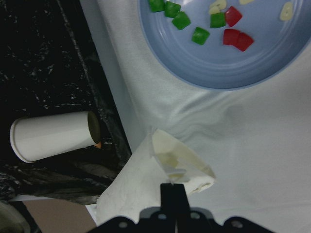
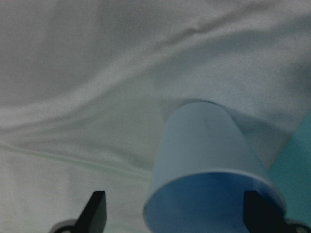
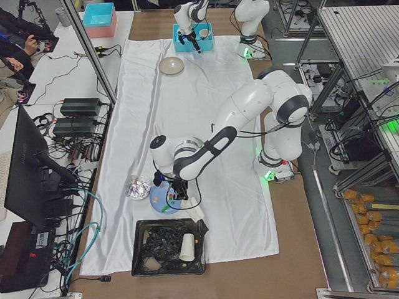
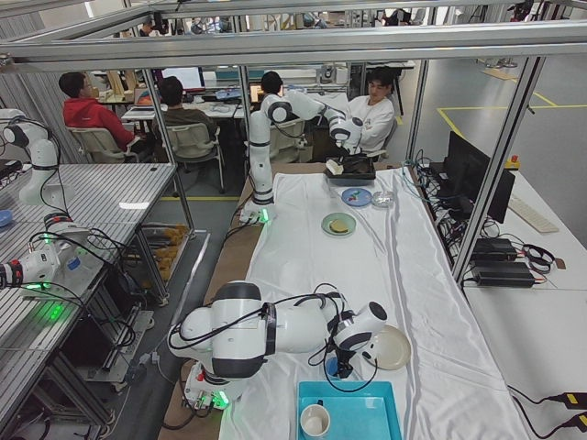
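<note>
My left gripper hangs over the cloth between the blue plate (image 1: 223, 68) and the black tray (image 1: 48, 73); its dark fingers are together on a white crumpled paper piece (image 1: 131, 189). The plate carries green, red and pale pieces. A white cup (image 1: 53, 136) lies on its side in the black tray. In the right wrist view my right gripper is open around the rim end of a blue cup (image 2: 204, 141), which stands upright on the cloth next to a teal tray (image 2: 296, 165).
A foil bowl (image 3: 138, 187) sits left of the blue plate. A beige plate (image 4: 394, 346), a green plate (image 4: 337, 224) and the teal tray (image 4: 367, 412) with a white mug (image 4: 315, 420) share the table. The cloth's middle is largely clear.
</note>
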